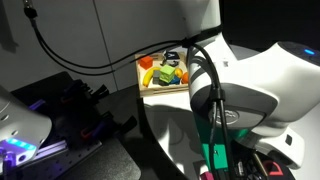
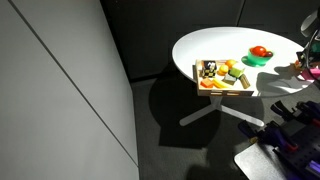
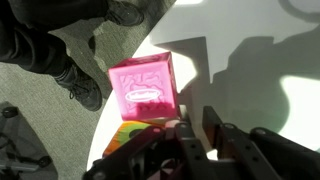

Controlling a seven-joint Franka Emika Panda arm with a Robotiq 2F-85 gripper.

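In the wrist view my gripper reaches in from the bottom, its dark fingers apart with pale table showing in the gap. A pink box (image 3: 146, 88) stands just beyond and left of the fingers, close to the table edge. An orange and green package (image 3: 126, 134) is beside that box, partly hidden by the gripper. Red items (image 1: 270, 166) show around the gripper at the lower right of exterior view 1. Exterior view 2 cuts off most of the arm at its right edge, next to a red item (image 2: 298, 71).
On the white table (image 2: 205, 42) stands a wooden tray (image 2: 236, 91) with several toy foods. A green bowl (image 2: 258, 60) with red pieces sits between tray and arm. Open table surface lies to the left of the bowl. Cables (image 1: 95, 72) hang across exterior view 1.
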